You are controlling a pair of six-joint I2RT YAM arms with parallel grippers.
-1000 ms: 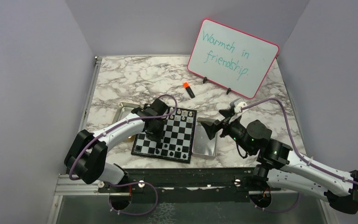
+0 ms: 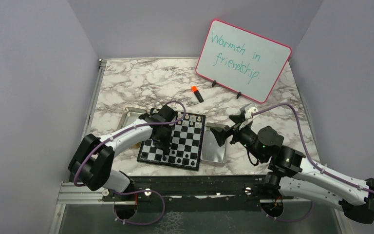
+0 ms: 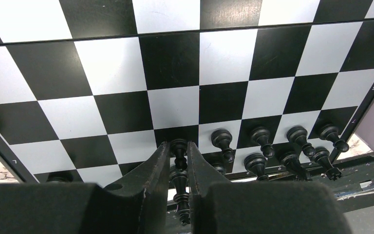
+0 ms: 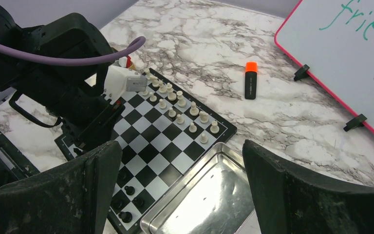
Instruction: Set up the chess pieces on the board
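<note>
The chessboard (image 2: 187, 146) lies on the marble table, white pieces (image 4: 180, 101) along its far side and black pieces (image 3: 222, 141) along its near side. Over the near edge my left gripper points down, its two fingertips on either side of a black pawn (image 3: 178, 145). They stand very close to the pawn's head; whether they press on it is unclear. Behind that pawn a taller black piece (image 3: 180, 187) shows between the fingers. My right gripper is open and empty, raised right of the board.
An empty metal tray (image 4: 214, 195) sits against the board's right side, and another tray (image 2: 135, 113) is partly hidden by the left arm. An orange-tipped marker (image 4: 251, 80) and a whiteboard (image 2: 243, 61) are farther back.
My left arm has shifted very slightly, its gripper staying over the near edge of the board. The right arm and the pieces in view look unmoved.
</note>
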